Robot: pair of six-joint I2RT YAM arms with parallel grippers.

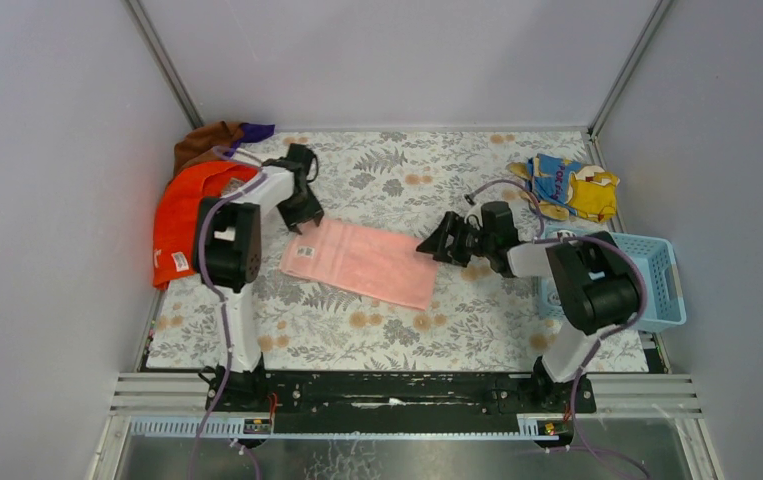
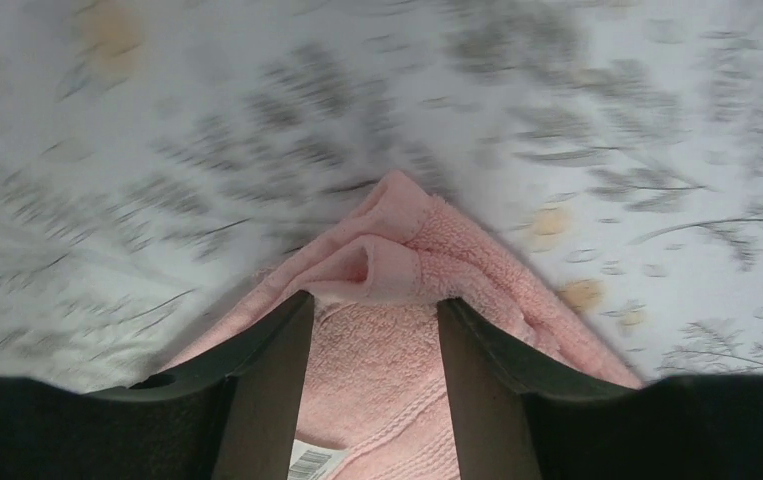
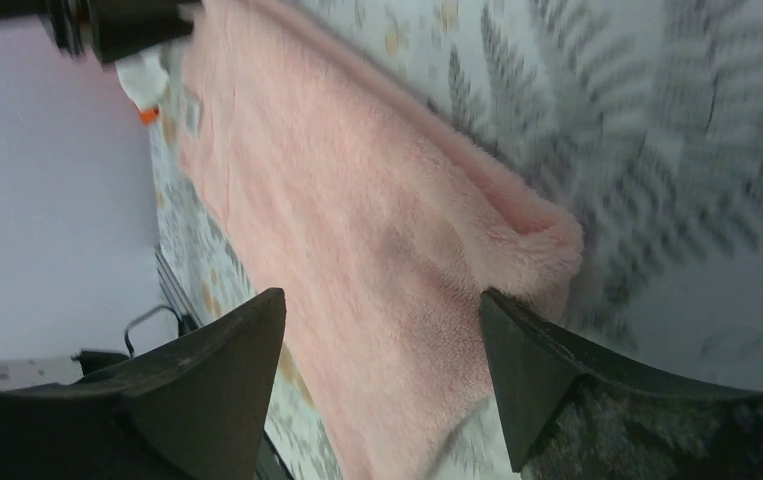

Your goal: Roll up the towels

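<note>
The pink towel [image 1: 372, 262] lies folded into a long strip across the middle of the table, slanting down to the right, its white label [image 1: 305, 252] near the left end. At its upper left corner is my left gripper, fingers part open, with a raised fold of the towel [image 2: 389, 265] at the fingertips. My right gripper is over the far right corner, its fingers apart. In the right wrist view the towel [image 3: 377, 260] lies between and beyond those fingers, with a bulging edge by the right finger [image 3: 517, 350].
Orange and brown cloths [image 1: 192, 215] are piled at the left edge. Blue and yellow cloths [image 1: 572, 187] lie at the back right. A light blue basket [image 1: 660, 285] stands on the right, partly under my right arm. The front of the table is clear.
</note>
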